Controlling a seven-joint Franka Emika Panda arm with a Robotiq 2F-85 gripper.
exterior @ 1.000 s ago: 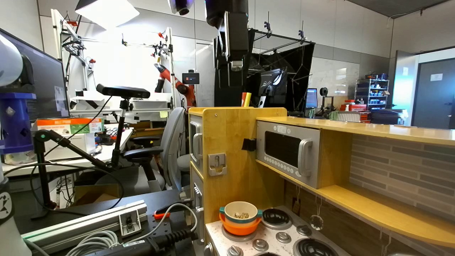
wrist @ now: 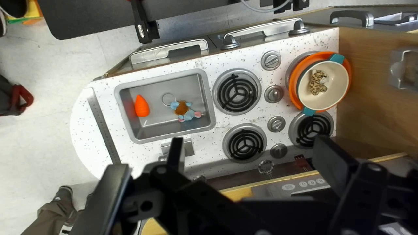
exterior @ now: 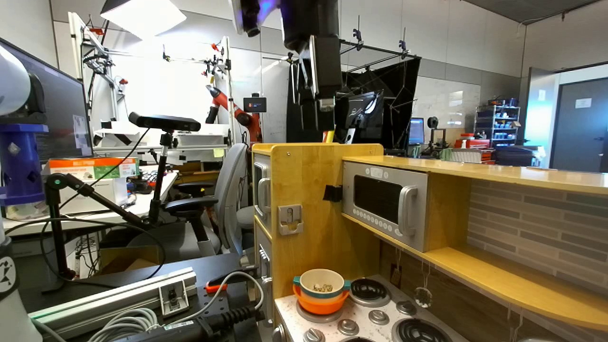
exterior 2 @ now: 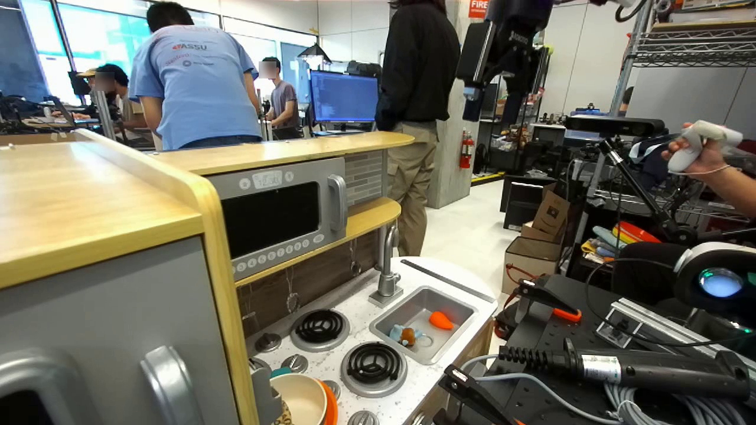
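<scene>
High above the toy kitchen, my gripper is open, its two dark fingers wide apart with nothing between them. Below in the wrist view, an orange carrot-like toy (wrist: 141, 106) and a small blue-and-brown plush toy (wrist: 184, 110) with a ring lie in the grey sink (wrist: 156, 137). A cream bowl (wrist: 337, 84) with teal handles rests in an orange pot (wrist: 294, 88) on a burner. Inside the bowl is a leopard-spotted item (wrist: 317, 82). Exterior view 1 shows the gripper (exterior: 319, 117) over the cabinet's height, well clear of the bowl.
A toy microwave (exterior: 382, 199) and wooden shelf (exterior: 513, 171) overhang the back of the stove. A tall wooden side panel (exterior: 319, 211) stands beside the bowl. The faucet (exterior 2: 387, 262) rises behind the sink. Several burners are bare. People stand behind the kitchen.
In exterior view 1 my gripper has moved lower and slightly right. The bowl, pot and kitchen look unchanged.
</scene>
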